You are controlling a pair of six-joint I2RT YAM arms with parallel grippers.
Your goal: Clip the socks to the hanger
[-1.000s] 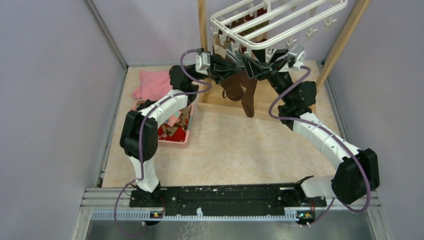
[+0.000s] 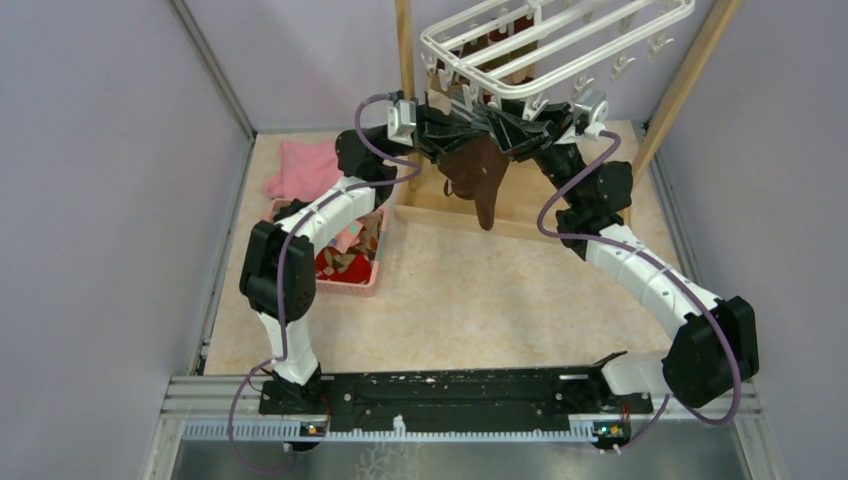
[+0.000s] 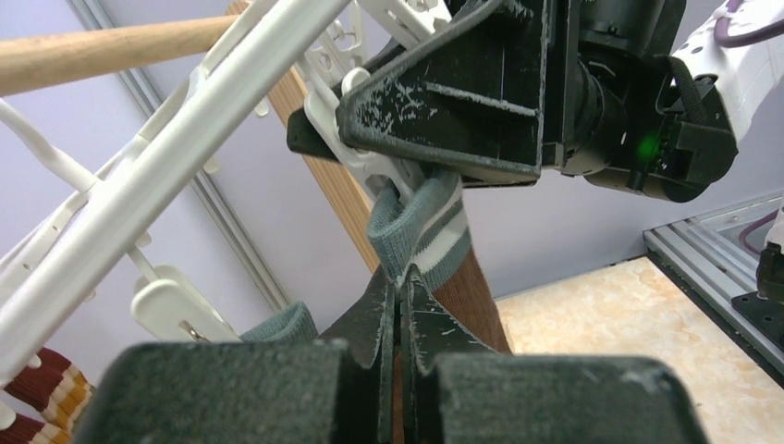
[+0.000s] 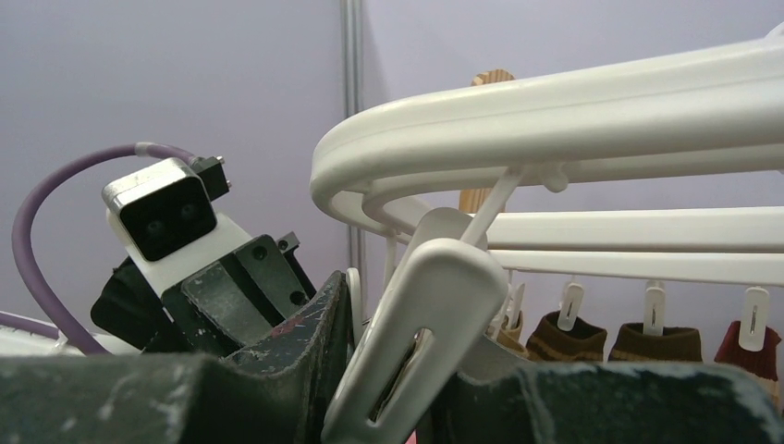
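Observation:
A brown sock (image 2: 483, 175) hangs below the front of the white hanger (image 2: 432, 42). In the left wrist view its grey cuff (image 3: 423, 227) with white stripes reaches up to a clip. My left gripper is shut at the lower edge of that cuff, pinching the thin cloth. From the other side my right gripper is shut on a white clip (image 4: 455, 287) of the hanger. The cuff's top meets the clip's lower end; whether it sits between the clip's jaws is hidden.
Another grey cuff (image 3: 285, 324) hangs at a neighbouring clip. Several socks, among them a dark brown one (image 4: 566, 340), hang farther back. A pink basket (image 2: 345, 287) of socks and a pink cloth (image 2: 305, 170) lie at left. The front table is clear.
The hanging end of the brown sock has swung left. The left gripper has shifted slightly up. The right gripper has barely moved.

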